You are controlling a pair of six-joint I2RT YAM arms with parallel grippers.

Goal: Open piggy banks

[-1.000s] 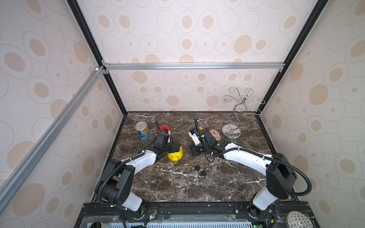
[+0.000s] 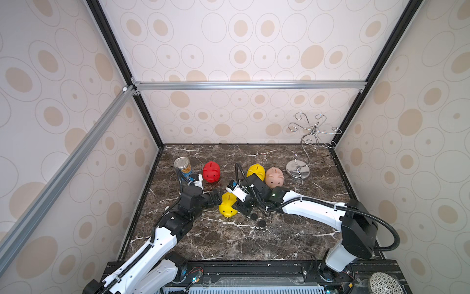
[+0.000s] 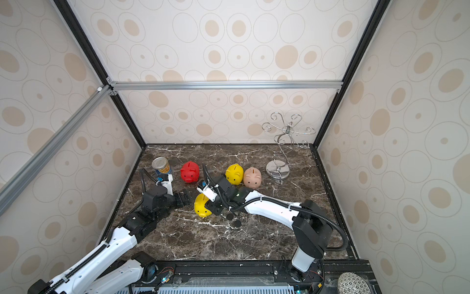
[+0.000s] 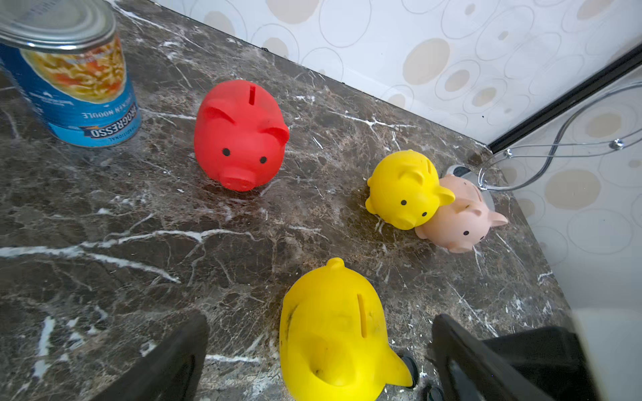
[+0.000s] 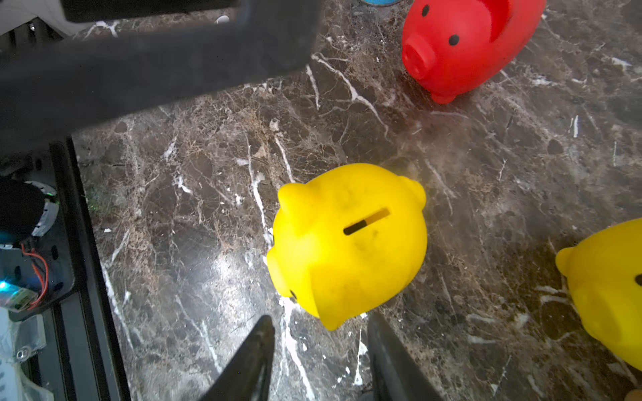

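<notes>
A yellow piggy bank (image 2: 228,204) with a coin slot on top stands front centre on the dark marble surface. My left gripper is open, its blurred fingers either side of that pig in its wrist view, just left of it overall. My right gripper is over the pig's right side, fingertips apart, the pig's edge seen between them. Behind are a red piggy bank (image 2: 211,172), a second yellow piggy bank (image 3: 234,173) and a pink piggy bank (image 3: 252,177) beside it.
A blue soup can (image 4: 83,97) stands at the back left. A chrome wire stand (image 3: 278,169) is at the back right. Two small black discs (image 2: 261,223) lie to the right of the front pig. The front of the surface is mostly clear.
My left gripper has moved left, with its arm reshaped. My right gripper has moved left and forward to the front pig, which now sits slightly nearer the front and right.
</notes>
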